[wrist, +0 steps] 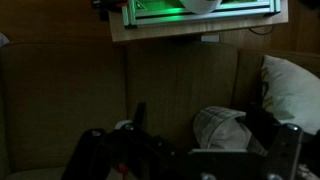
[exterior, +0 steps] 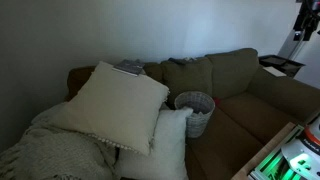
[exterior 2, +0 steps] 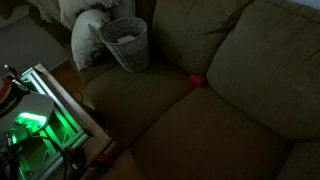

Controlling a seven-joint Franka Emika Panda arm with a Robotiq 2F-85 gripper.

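My gripper stands open in the dark lower part of the wrist view, its fingers wide apart and nothing held. A pale wicker basket shows beyond and below the fingers, on the sofa seat, apart from them. In exterior view 1 the basket stands upright beside the cushions; in exterior view 2 the same basket has something pale inside, too dim to name. A small red object lies where the sofa's seat meets its back. High at the right of exterior view 1 is the dark arm.
A large white pillow and a smaller one lean left of the basket. A grey knitted blanket covers the left end. The robot's green-lit base sits on a wooden board. Much of the brown seat is bare.
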